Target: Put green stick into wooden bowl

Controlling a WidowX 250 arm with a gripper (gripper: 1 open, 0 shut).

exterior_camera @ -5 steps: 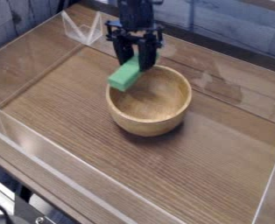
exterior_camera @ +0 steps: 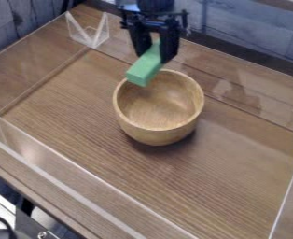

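Note:
The green stick (exterior_camera: 146, 67) is gripped at its upper end and slants down to the left, over the far left part of the wooden bowl (exterior_camera: 187, 128). My gripper (exterior_camera: 154, 51), dark and reaching in from the top, is shut on it. The bowl stands on the table with its inside bare where I can see it. How high the stick hangs above the rim I cannot tell.
Brown wooden table (exterior_camera: 75, 121) lies clear to the left, right and front of the bowl. Clear plastic or wire pieces sit at the left edge and top left. Dark cables show at the bottom left corner.
The gripper and green stick moved right and up, from the bowl's left rim to above its far left part. The bowl has not moved.

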